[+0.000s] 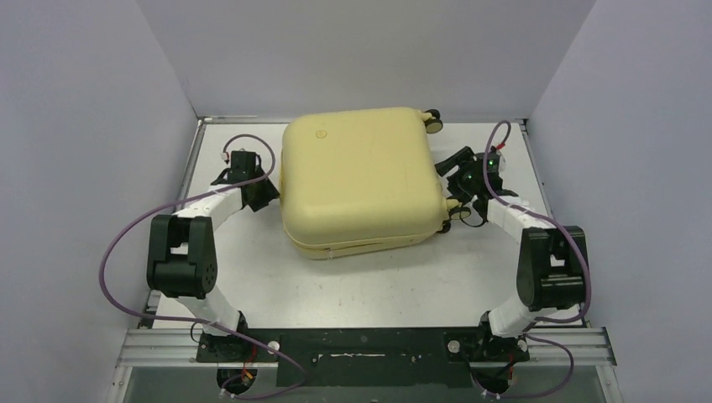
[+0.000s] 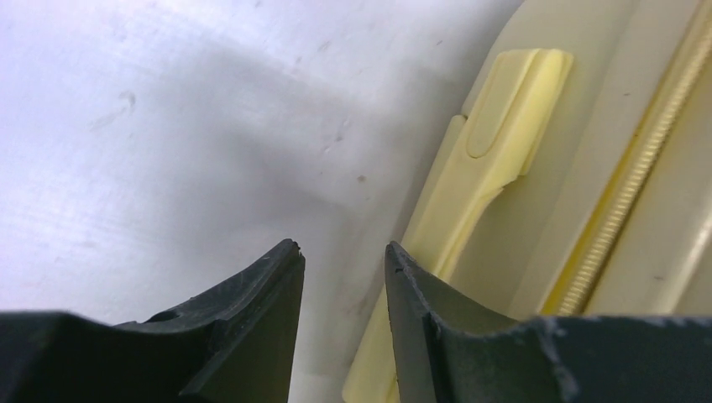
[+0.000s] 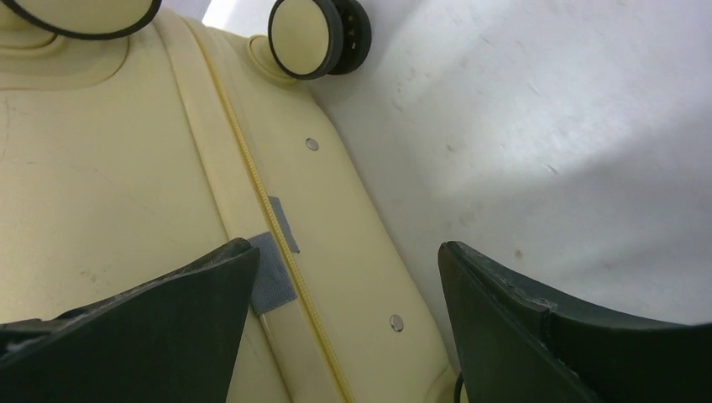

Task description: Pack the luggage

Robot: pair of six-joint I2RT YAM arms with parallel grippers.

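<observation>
A pale yellow suitcase [image 1: 361, 176] lies on its broad side across the middle of the table, wheels to the right. At its left side is my left gripper [image 1: 270, 191]. In the left wrist view, the left gripper has its fingers part-way apart. Its right finger [image 2: 420, 327] overlaps the suitcase's side handle [image 2: 504, 117], and table shows in the gap; a hold on the handle cannot be made out. My right gripper stands open at the wheeled side, one finger over the suitcase, with the zip seam [image 3: 252, 172] passing between the fingers.
A far wheel [image 1: 433, 122] and a near wheel [image 1: 458, 211] stick out from the right side, the near one close to the right gripper. Walls bound the table left, right and behind. The table's front strip [image 1: 361, 294] is clear.
</observation>
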